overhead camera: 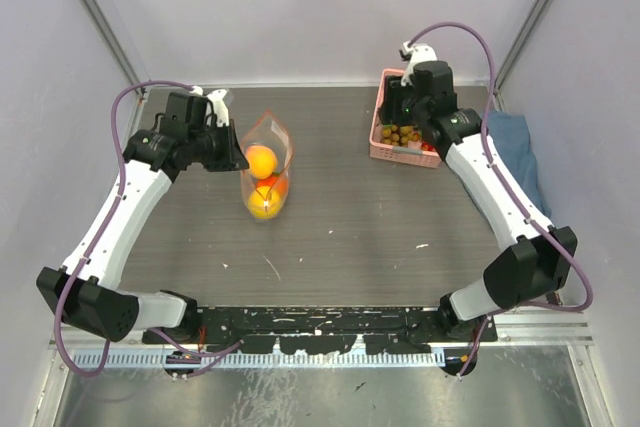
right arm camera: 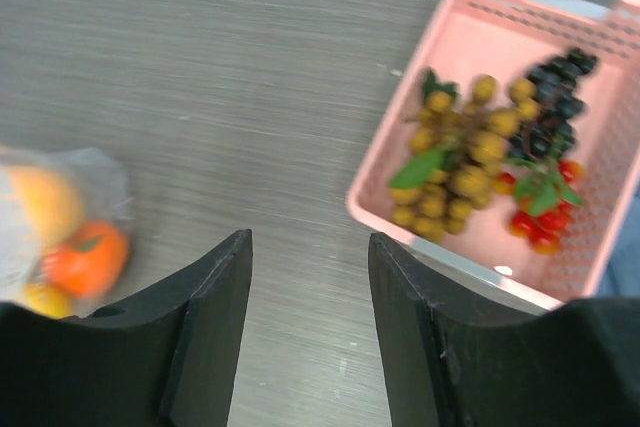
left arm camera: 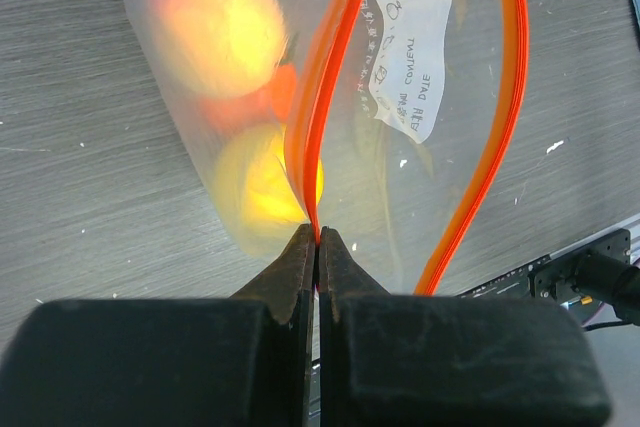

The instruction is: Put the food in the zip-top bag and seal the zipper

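The zip top bag [overhead camera: 267,162] stands at centre-left, holding orange and yellow food, with an orange [right arm camera: 85,262] visible in the right wrist view. My left gripper [overhead camera: 236,161] is shut on the bag's orange-edged rim [left arm camera: 497,137], at its near end in the left wrist view. My right gripper is open and empty, held over the area by the pink basket [overhead camera: 402,153], which holds yellow-brown longans [right arm camera: 470,177], dark grapes [right arm camera: 556,97] and red tomatoes [right arm camera: 545,239].
A blue cloth [overhead camera: 512,152] lies right of the basket, partly under my right arm. The wood-look table [overhead camera: 335,237] is clear between bag and basket and toward the front.
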